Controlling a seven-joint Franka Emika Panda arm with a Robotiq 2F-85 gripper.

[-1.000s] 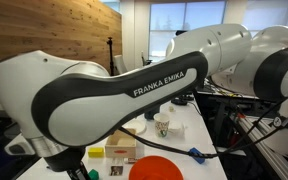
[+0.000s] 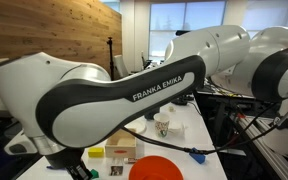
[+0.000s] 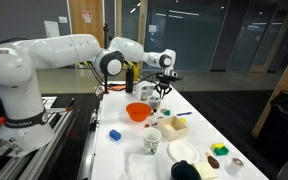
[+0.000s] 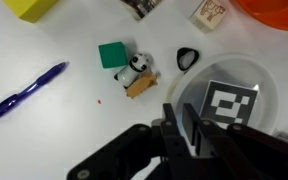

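In the wrist view, a round translucent white dish (image 4: 264, 112) sits at the right with a black-and-white square marker (image 4: 230, 102) inside it. My gripper reaches in from the bottom, its fingers close together at the dish's left rim. It looks shut on that rim, though the contact itself is partly hidden by the dark fingers. In exterior view 2 the gripper (image 3: 165, 84) is low over the far end of the white table. The arm hides most of this spot in exterior view 1.
A green cube (image 4: 113, 55), a small panda figure (image 4: 132, 70), a black ring (image 4: 187, 58) and a blue pen (image 4: 26, 92) lie nearby. The orange bowl (image 3: 139, 112), wooden box (image 3: 173, 128) and white cup (image 3: 151, 146) stand farther off. Bare table lies lower left in the wrist view.
Over the last second the arm has shifted slightly lower in exterior view 1. The objects on the table appear unmoved there.
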